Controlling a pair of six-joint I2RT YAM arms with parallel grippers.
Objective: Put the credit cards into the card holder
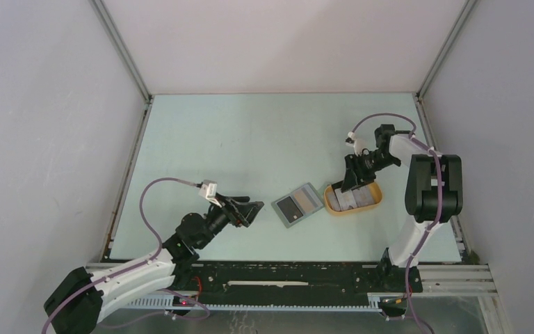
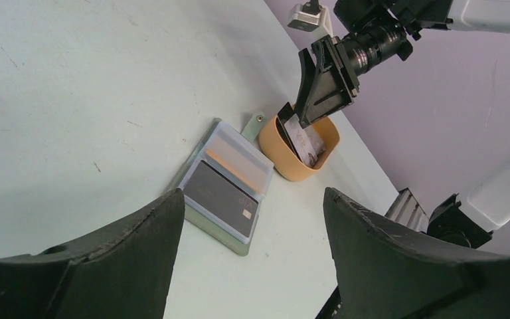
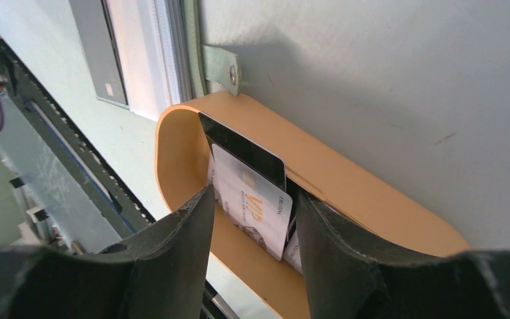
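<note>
The card holder (image 2: pixel 239 247) lies open on the table left of a tan basket (image 3: pixel 356 174). Behind a clear window in it shows a dark card (image 2: pixel 220 203). Inside the basket, a pale card (image 3: pixel 252 193) leans against a black card (image 3: pixel 244 147) at the wall; more cards beneath are mostly hidden. My right gripper is over the basket, part open, its fingers either side of the pale card's upper end; whether they touch it I cannot tell. Left of the holder, my left gripper (image 1: pixel 252 212) hangs open with nothing between its fingers.
A snap tab (image 3: pixel 222 66) on the holder reaches to the basket's rim. The table (image 1: pixel 215 139) is bare behind and to the left of these things. A dark rail runs along the front edge.
</note>
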